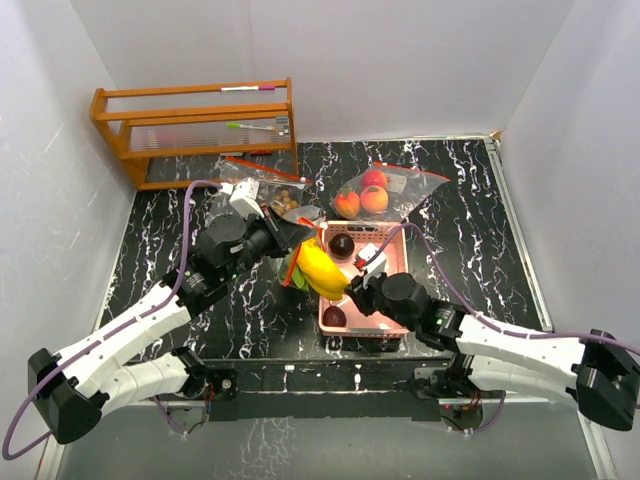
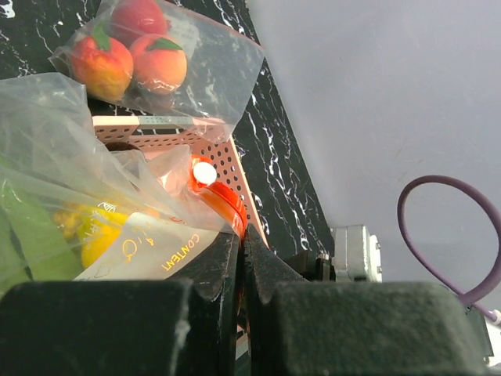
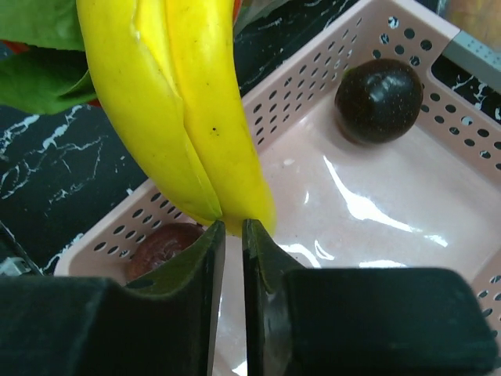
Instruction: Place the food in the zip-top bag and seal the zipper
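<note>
Yellow bananas [image 1: 321, 268] [image 3: 176, 110] are tilted into the mouth of a clear zip bag with an orange-red zipper [image 2: 223, 201], green leafy food [image 2: 35, 235] inside. My left gripper [image 1: 300, 232] is shut on the bag's edge at the zipper. My right gripper [image 1: 352, 290] is shut on the lower tip of the bananas, above a pink basket [image 1: 390, 255] [image 3: 391, 196] holding dark round produce [image 3: 378, 100] and a second, reddish-brown one [image 3: 160, 251].
A bag of peaches [image 1: 374, 198] lies behind the basket, a bag of small brown items [image 1: 282, 205] to the back left. A wooden rack [image 1: 190, 115] stands at the back left. The counter's right side is clear.
</note>
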